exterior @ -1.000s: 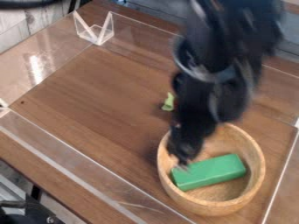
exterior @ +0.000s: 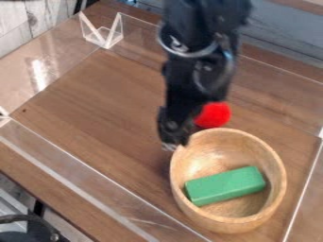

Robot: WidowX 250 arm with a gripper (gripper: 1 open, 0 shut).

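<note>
A light wooden bowl [exterior: 198, 208] sits at the front right of the table, with a green block [exterior: 225, 185] lying inside it. My black gripper [exterior: 172, 132] hangs blurred above the table, just up and left of the bowl. A red object [exterior: 214, 114] lies behind the bowl, partly hidden by the gripper. The fingertips are too blurred to show clearly whether anything is between them; the bowl's contents are in plain view.
The wooden table [exterior: 89, 113] is clear on the left. A clear angular plastic piece [exterior: 101, 28] stands at the back left. Clear strips run along the front left and right edges.
The arm has moved up and left from over the bowl, uncovering more of the green block. The block remains in the bowl.
</note>
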